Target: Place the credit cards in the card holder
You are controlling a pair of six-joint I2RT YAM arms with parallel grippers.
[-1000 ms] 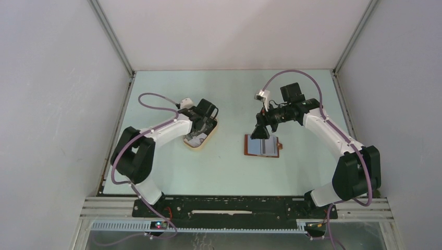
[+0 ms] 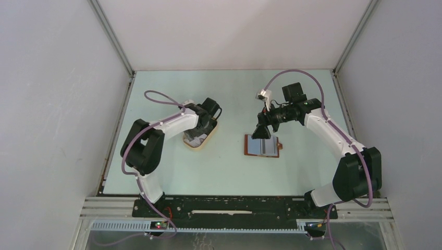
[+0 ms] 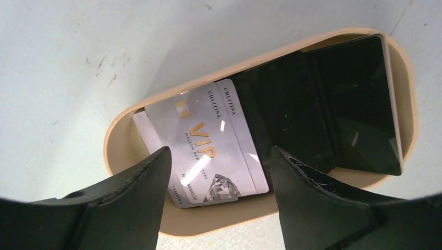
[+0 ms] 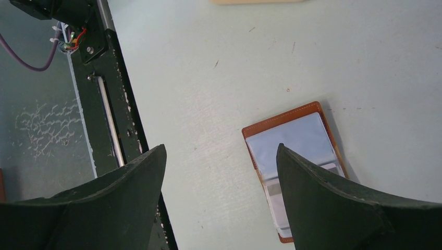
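Observation:
Silver VIP cards (image 3: 203, 140) overlap at one end of a tan oval tray (image 3: 112, 138) in the left wrist view. Black cards (image 3: 292, 104) fill its other end, the outermost tilted against the rim. Over the tray is my left gripper, its fingers parted around the silver cards' near part and apart from them, nothing held. On the right of the table the card holder (image 2: 246, 146) lies spread, brown-edged with pale pockets. My right gripper hovers above and beside the holder (image 4: 281, 119), open and empty; its right finger (image 4: 323, 192) covers part of it.
Bare table (image 2: 229, 172) separates the tray from the holder. The table's front edge borders a black rail (image 2: 224, 208). A small brown tab (image 2: 280, 146) sticks out from the holder's right side.
The right arm, tray and holder look almost unchanged.

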